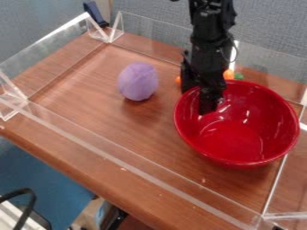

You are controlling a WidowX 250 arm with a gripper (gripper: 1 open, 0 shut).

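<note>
A large red bowl [246, 130] sits at the right of the wooden table, tilted slightly or resting flat; I cannot tell which. My black gripper [204, 94] reaches down from above at the bowl's back-left rim, its fingertips low by the rim and partly inside the bowl. Whether it is open or shut on the rim is hard to see. A purple round object [138, 81] lies to the left of the bowl. Small orange and green items [238, 75] are partly hidden behind the bowl and gripper.
Clear plastic walls [108, 126] border the wooden work area [84, 99]. Free table surface lies to the left and front-left. A blue floor and a black cable show at the lower left.
</note>
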